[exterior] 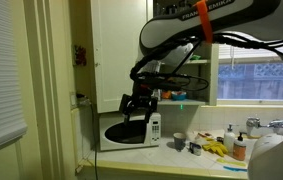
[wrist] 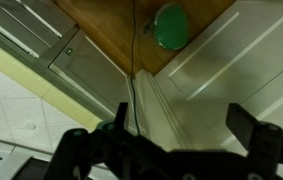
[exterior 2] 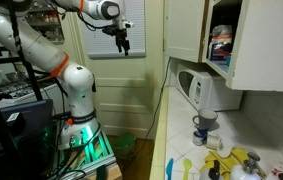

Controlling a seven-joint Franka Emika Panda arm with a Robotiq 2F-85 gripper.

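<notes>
My gripper (exterior: 138, 108) hangs in the air, pointing down, with its fingers apart and nothing between them. From exterior view 1 it overlaps the white microwave (exterior: 126, 132). Exterior view 2 places the gripper (exterior 2: 123, 47) high in front of the door with the window blind, well away from the counter. Looking down, the wrist view has the two dark fingers (wrist: 256, 140) spread wide at the lower edge, over the wooden floor. A green round object (wrist: 170, 27) lies on that floor.
A grey mug (exterior 2: 205, 120), a yellow cloth (exterior: 215, 147) and soap bottles (exterior: 239, 148) stand on the counter by the wall. An upper cabinet (exterior 2: 226, 32) is open, with items on its shelves. A dark cable (wrist: 134, 60) hangs below the gripper. Air around the gripper looks free.
</notes>
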